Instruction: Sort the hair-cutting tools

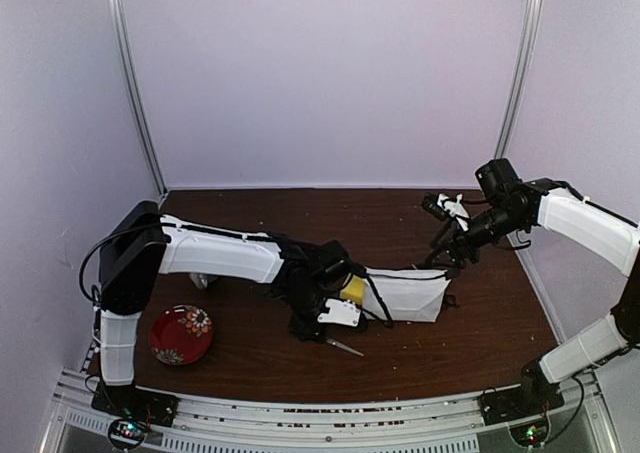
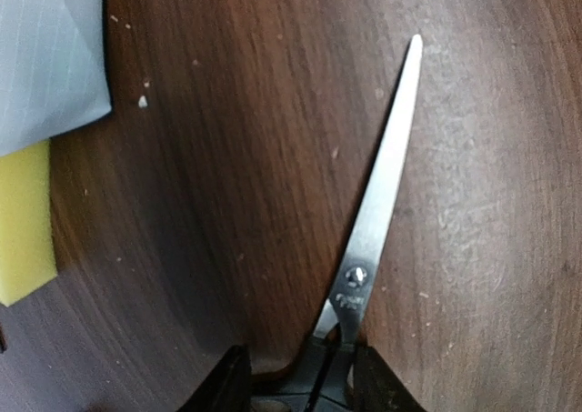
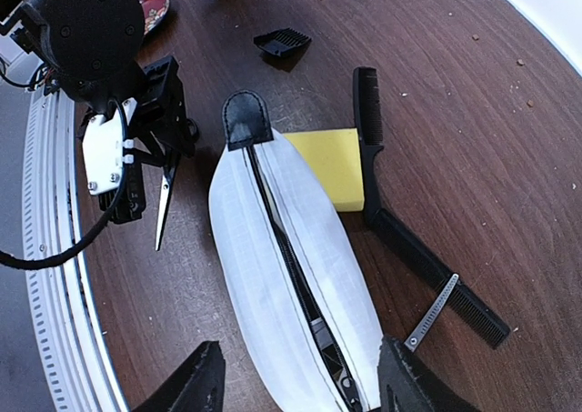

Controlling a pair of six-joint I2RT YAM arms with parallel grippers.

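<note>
The scissors (image 2: 371,221), with steel blades and black handles, lie on the table. My left gripper is low over their handles, one finger on each side, still with gaps between fingers and scissors. In the right wrist view a white zip pouch (image 3: 250,266) lies partly unzipped, dark contents showing in its slit. My right gripper stands open above the pouch's near end, nothing held. A long black comb (image 3: 427,257) lies beside the pouch, with a thin metal-handled tool (image 3: 432,312) by it. A small black comb-like piece (image 3: 282,42) lies farther off.
A yellow sponge (image 3: 327,166) sits against the pouch and the comb. The red flowered bowl (image 1: 181,335) stands at the table's left. The table's back and front right are clear.
</note>
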